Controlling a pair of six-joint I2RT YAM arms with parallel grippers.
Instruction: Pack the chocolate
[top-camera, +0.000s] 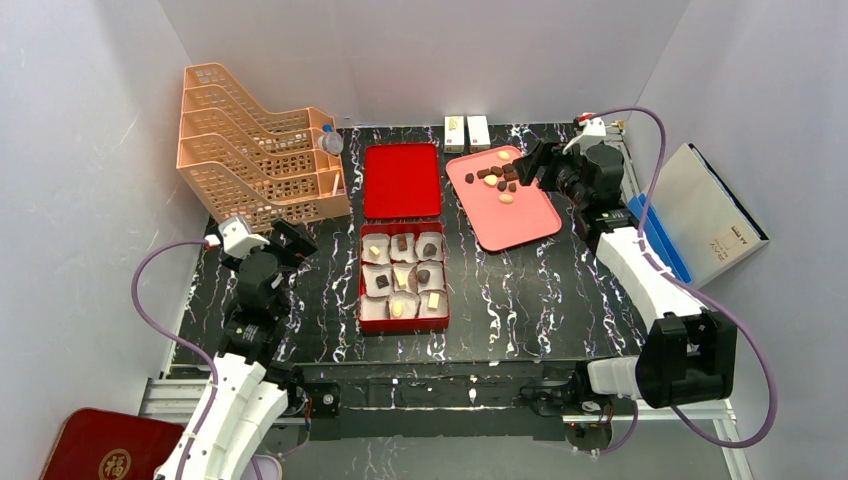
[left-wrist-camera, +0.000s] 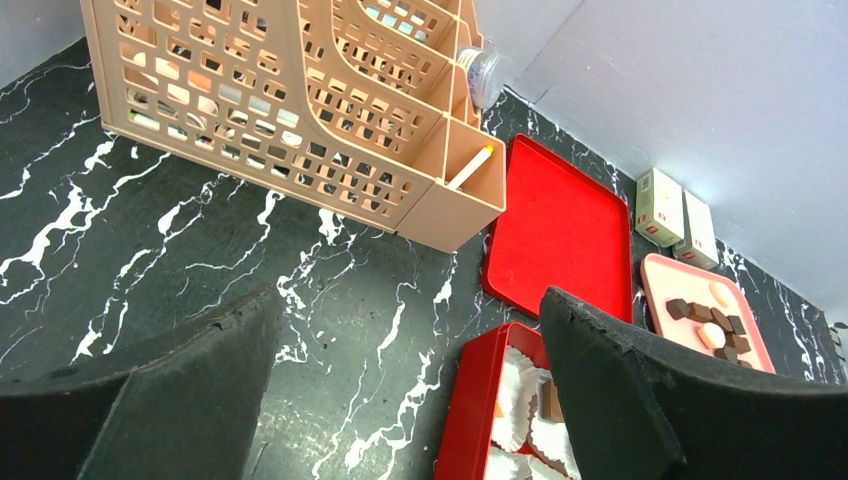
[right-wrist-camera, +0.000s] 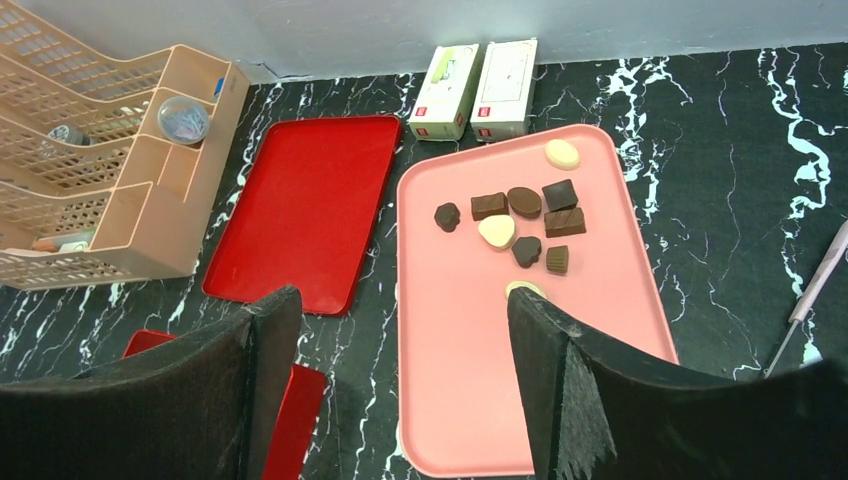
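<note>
The red box (top-camera: 405, 326) holds white paper cups in a grid, with dark and cream chocolates in them. Its red lid (top-camera: 402, 180) lies behind it. The pink tray (right-wrist-camera: 460, 370) carries several chocolates, among them a dark square (right-wrist-camera: 560, 195), a brown oval (right-wrist-camera: 525, 201) and a cream oval (right-wrist-camera: 562, 154). My right gripper hangs over this tray, fingers apart, nothing visible between them. My left gripper stands open and empty, left of the red box.
An orange slotted organizer (top-camera: 250, 170) with a bottle stands at back left. Two small cartons (right-wrist-camera: 505, 85) sit at the back. A board (top-camera: 705, 215) and blue item lean at the right. Bare marble lies in front of the pink tray.
</note>
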